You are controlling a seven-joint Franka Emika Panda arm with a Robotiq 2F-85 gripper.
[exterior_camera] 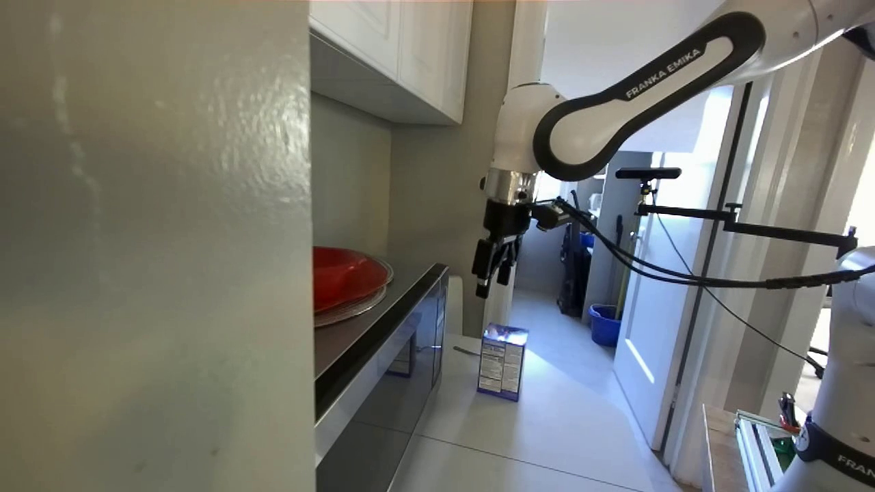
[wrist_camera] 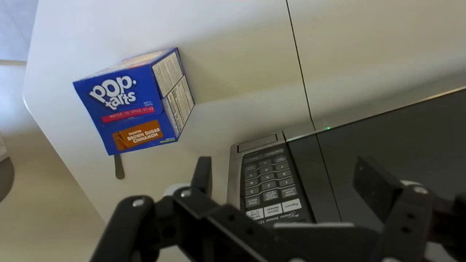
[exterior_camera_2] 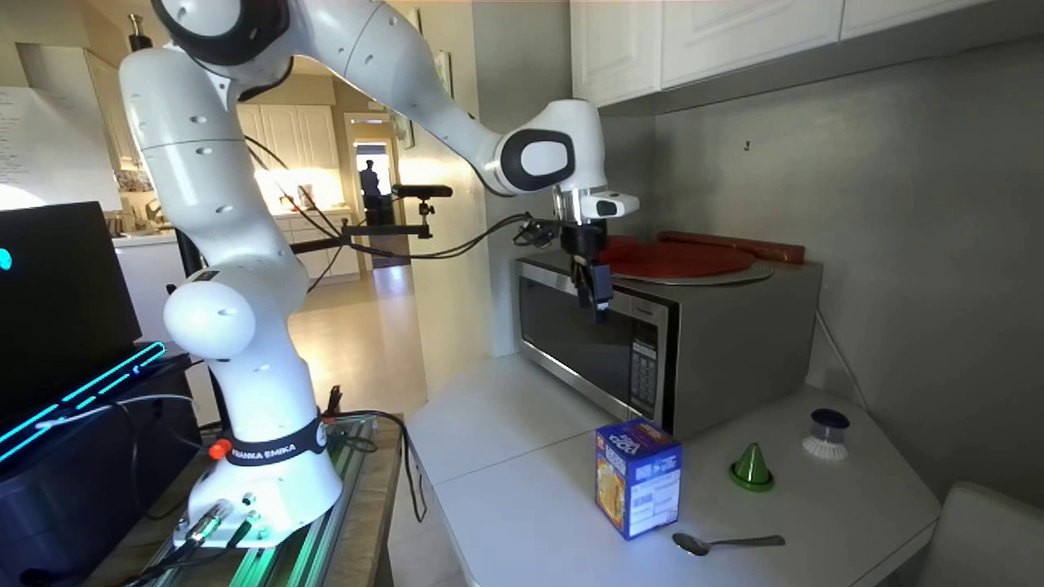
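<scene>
My gripper [exterior_camera: 493, 285] hangs fingers down in the air, with nothing between its fingers. In exterior view 2 the gripper [exterior_camera_2: 598, 305] overlaps the front of the silver microwave [exterior_camera_2: 749, 342]. Its two fingers stand wide apart in the wrist view, the microwave keypad [wrist_camera: 268, 183] showing below and between them. A blue Pop-Tarts box [exterior_camera_2: 638, 479] stands upright on the white counter, apart from the gripper. From the wrist, this box [wrist_camera: 131, 104] appears at upper left.
On the microwave lie a red round piece [exterior_camera_2: 675, 258] and a clear plate [exterior_camera: 353, 309]. A spoon [exterior_camera_2: 729, 542], a green cone-shaped item [exterior_camera_2: 751, 465] and a brush [exterior_camera_2: 828, 430] rest on the counter. White cabinets [exterior_camera_2: 724, 39] hang above. Counter in front of the microwave holds the Pop-Tarts box.
</scene>
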